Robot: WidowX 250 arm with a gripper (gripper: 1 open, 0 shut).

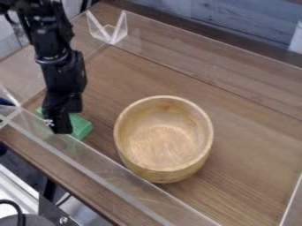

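Note:
My black gripper (62, 118) is low at the left side of the table, its fingers over a green block (78, 129) and open around or just above it; whether they touch it is hard to tell. The block is partly hidden by the gripper. To the right stands a round wooden bowl (163, 141), with nothing visible inside.
Clear plastic walls (141, 190) run along the near and left edges of the wooden table (230, 106). A clear V-shaped plastic piece (109, 31) stands at the back left. The right of the table is clear.

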